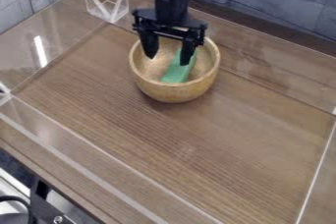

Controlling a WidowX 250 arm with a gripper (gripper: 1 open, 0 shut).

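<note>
My black gripper (168,34) stands open over a round tan wooden bowl (175,88), its fingers spread across the bowl's back part. A green object (178,71) lies inside the bowl, below and between the fingers; whether the fingers touch it cannot be told.
The bowl stands on a wooden table (168,159) with wide clear room to the front and right. Clear plastic brackets stand at the back left and at the left edge. Dark cables show at the lower left corner.
</note>
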